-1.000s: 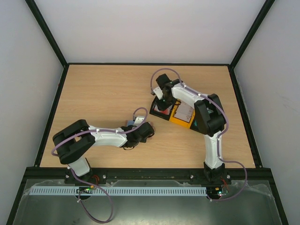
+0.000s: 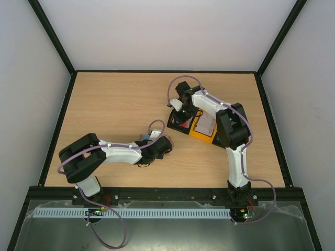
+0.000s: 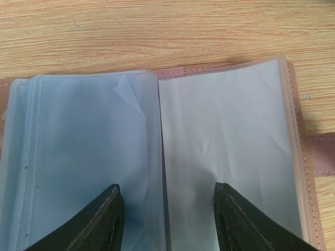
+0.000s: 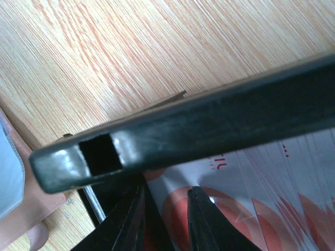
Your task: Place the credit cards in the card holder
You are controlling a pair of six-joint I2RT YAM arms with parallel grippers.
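The card holder (image 3: 301,141) lies spread open on the table in the left wrist view, brown with stitched edges. Its clear sleeves show a bluish pocket (image 3: 89,136) on the left and a whitish pocket (image 3: 230,125) on the right. Above the holder, my left gripper is open, its fingers apart over the two pockets with nothing between them. In the right wrist view, white and red cards (image 4: 230,193) lie in a black tray (image 4: 99,212). My right gripper is part open over the tray's edge beside these cards, and nothing shows between its fingers.
A glossy black bar (image 4: 183,125) crosses the right wrist view and hides part of the cards. Beside the black tray stands a yellow tray (image 2: 198,135) with pale contents (image 2: 205,124). The table's far left is bare.
My right gripper has shifted slightly over the black tray, covering more of the white and red cards there. The left arm and the card holder look unmoved.
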